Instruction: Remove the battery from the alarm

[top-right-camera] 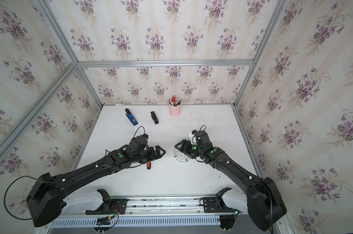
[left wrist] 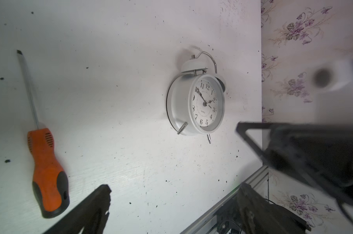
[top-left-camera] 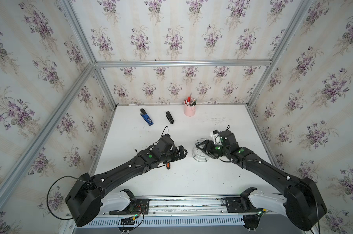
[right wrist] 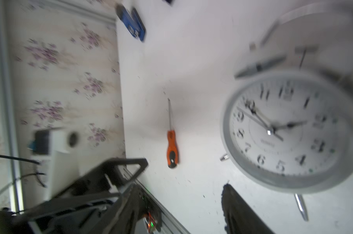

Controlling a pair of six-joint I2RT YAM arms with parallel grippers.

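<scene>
The white round alarm clock [left wrist: 196, 103] lies on its back on the table, dial up, with bells, top handle and small legs showing. Its underside, and so any battery cover, is hidden. My left gripper [top-left-camera: 182, 152] stands open to the left of the clock; in the left wrist view the fingers [left wrist: 173, 193] are wide apart and empty. Over the right part of the dial hovers my right gripper [top-left-camera: 203, 146], covering some of the clock in the top left view. Its fingers are part open with nothing between them, the clock [right wrist: 289, 130] off to one side.
An orange screwdriver [left wrist: 49, 171] lies left of the clock, near the left arm. Farther back are a blue stapler-like tool [top-left-camera: 146, 117], a black stapler [top-left-camera: 169, 117] and a pink pen cup [top-left-camera: 189, 110]. The front middle of the table is clear.
</scene>
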